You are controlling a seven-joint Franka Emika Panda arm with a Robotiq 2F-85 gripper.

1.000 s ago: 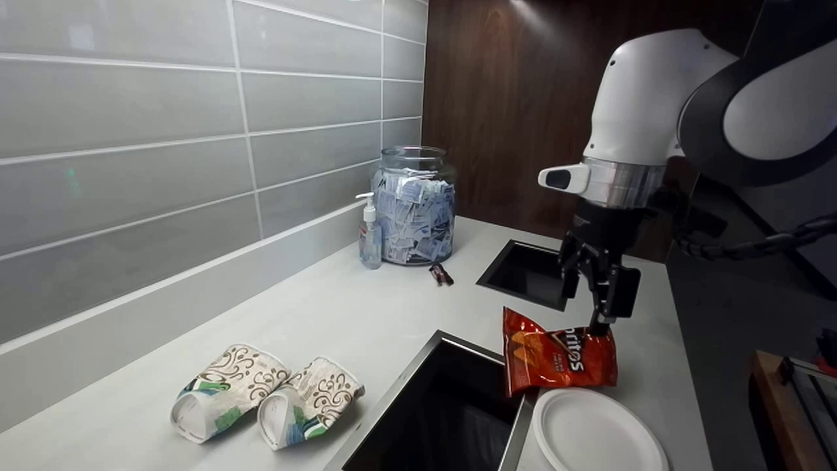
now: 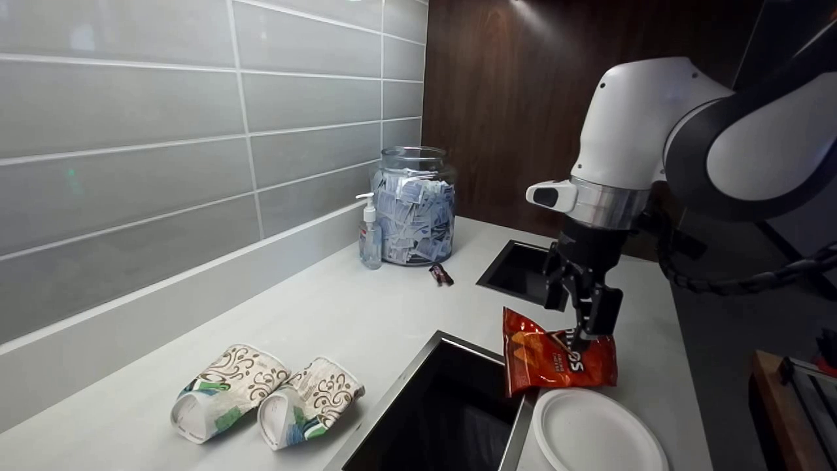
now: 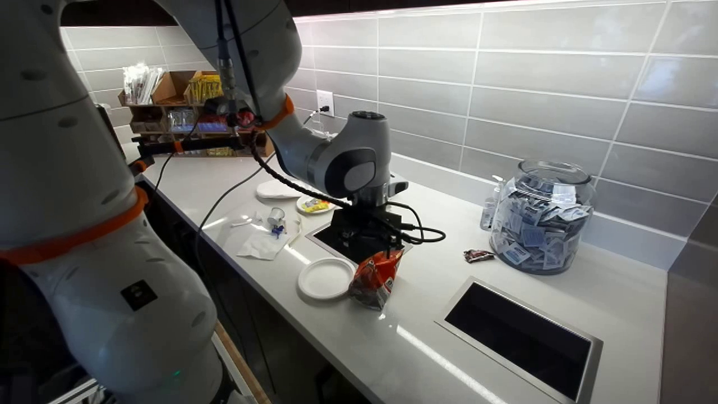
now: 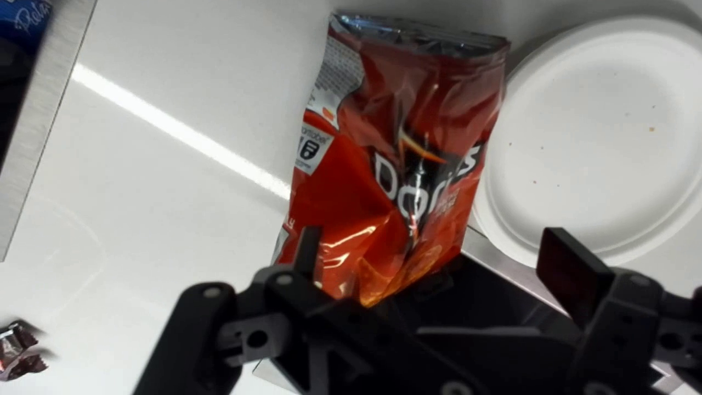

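A red Doritos bag [image 2: 549,361] lies on the counter, one end reaching over the edge of a black bin opening [image 2: 439,416] framed in metal. My gripper [image 2: 579,310] is above the bag with its fingers apart. The wrist view shows the bag [image 4: 395,158] ahead of the gripper; the left finger [image 4: 307,253] overlaps the bag's lower end, while the right one is clear of it. Whether either touches the bag is hard to tell. In the second exterior view the arm stands at the front left and reaches over to the bag [image 3: 377,279].
A white plate [image 2: 600,436] lies right beside the bag. Two crumpled paper cups [image 2: 227,392] rest at front left. Farther back are a glass jar [image 2: 416,212] of packets, a pump bottle [image 2: 370,239], a small dark wrapper [image 2: 441,275] and another bin opening [image 2: 514,275].
My arm has come down and a little to the left, bringing the gripper closer over the bag. The bag, plate and cups have stayed in place.
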